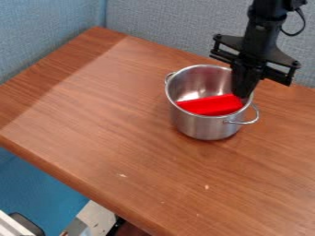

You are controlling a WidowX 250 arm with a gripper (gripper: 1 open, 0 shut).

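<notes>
A steel pot [194, 125] with two wire handles stands on the wooden table, right of centre. Inside it lies a red object [209, 105], partly hidden by the near wall. My black gripper [241, 88] points down at the pot's back right rim, its tips at or just over the rim; I cannot tell if they touch it. It looks shut, and nothing shows held in it.
The wooden table [87, 120] is clear left of and in front of the pot. Its front left edge drops to a blue surface. Grey padded walls stand behind and at the left.
</notes>
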